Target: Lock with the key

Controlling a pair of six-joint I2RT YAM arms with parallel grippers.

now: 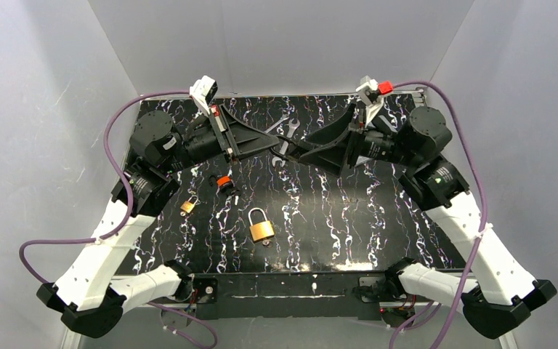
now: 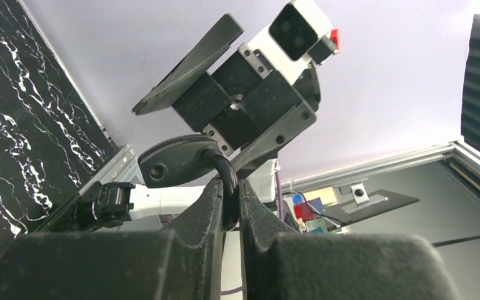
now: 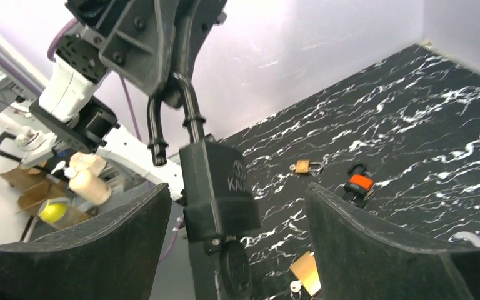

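A black padlock [image 3: 220, 187] hangs in the air in the right wrist view. My left gripper [image 1: 276, 142] is shut on its shackle [image 2: 228, 181]. The shackle stands open: one leg enters the body and the free leg ends outside it. An empty shackle hole [image 2: 157, 170] shows in the body's top face. From the underside of the body protrudes a key with a black head [image 3: 235, 265]. My right gripper is open, with its fingers [image 3: 115, 240] apart on either side of the padlock in that view. Contact with it cannot be made out.
A large brass padlock [image 1: 261, 230], a small brass padlock [image 1: 188, 206] and a black-and-orange lock [image 1: 225, 183] lie on the dark marbled table [image 1: 334, 233]. Wrenches [image 1: 285, 149] lie at the back. The table's right front is clear.
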